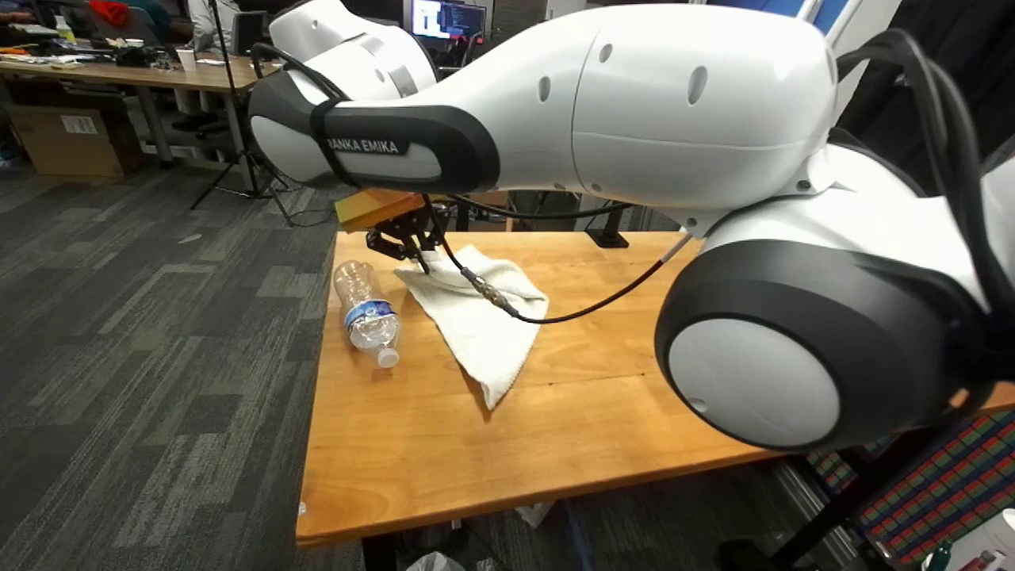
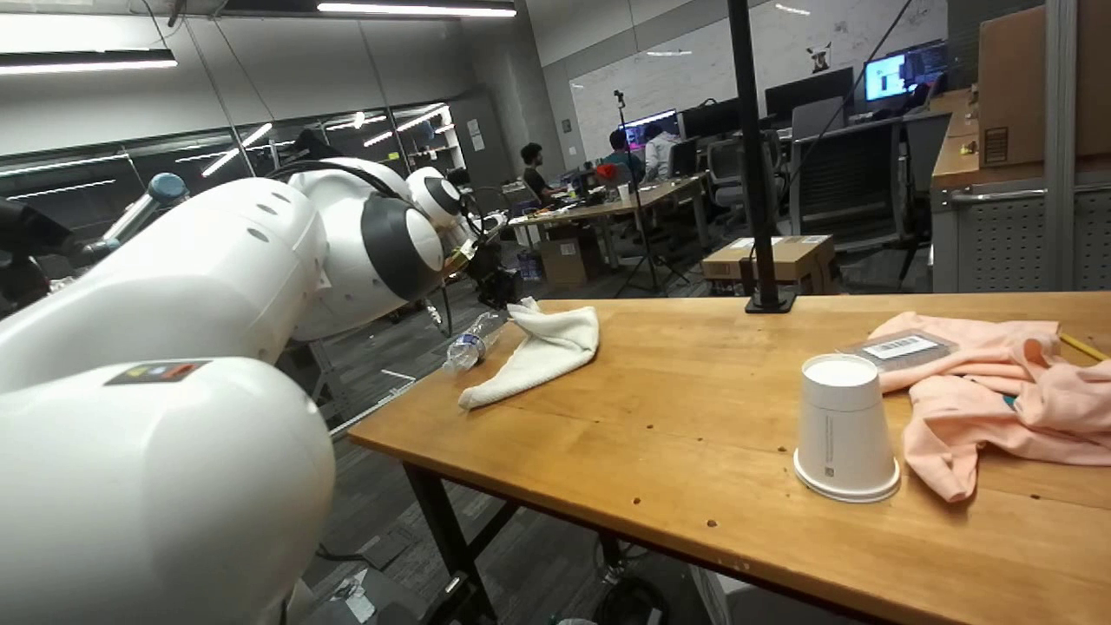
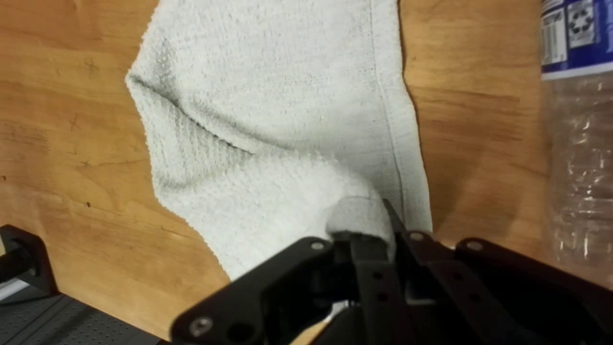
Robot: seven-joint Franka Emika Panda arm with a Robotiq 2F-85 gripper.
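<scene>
A white towel [image 1: 487,319] lies partly folded on the wooden table, with one end lifted by my gripper. In the wrist view a fold of the towel [image 3: 276,86] rises between the fingers, which are shut on it. The far part of the towel [image 2: 552,349] rests flat on the table. Just left of the towel in exterior view 1, a clear plastic bottle [image 1: 369,314] with a blue label lies on its side. In the wrist view the same bottle [image 3: 580,155] appears at the right edge, apart from the fingers.
An upturned white cup [image 2: 844,427] stands on the table, with a peach cloth [image 2: 1000,406] and a flat grey packet [image 2: 903,350] beside it. A black post base [image 1: 607,238] is fixed at the table's back edge. The table's middle is clear.
</scene>
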